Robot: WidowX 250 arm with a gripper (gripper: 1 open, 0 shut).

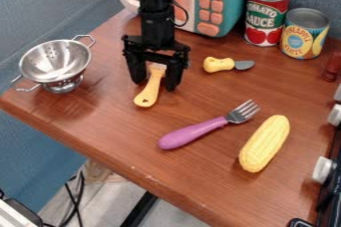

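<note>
The black robot gripper (156, 71) is low over the wooden table (107, 123), its two fingers either side of a yellow-orange utensil (148, 93) that lies with its long end toward the front. The gripper hides part of that utensil, and whether the fingers touch it is unclear.
A steel colander (56, 64) stands at the left. A small yellow-handled knife (220, 65), purple fork (193, 132) and corn (264, 144) lie to the right. Two cans (266, 17), a toy microwave (210, 2) and a red bottle (333, 69) stand behind. The front-left table area is clear.
</note>
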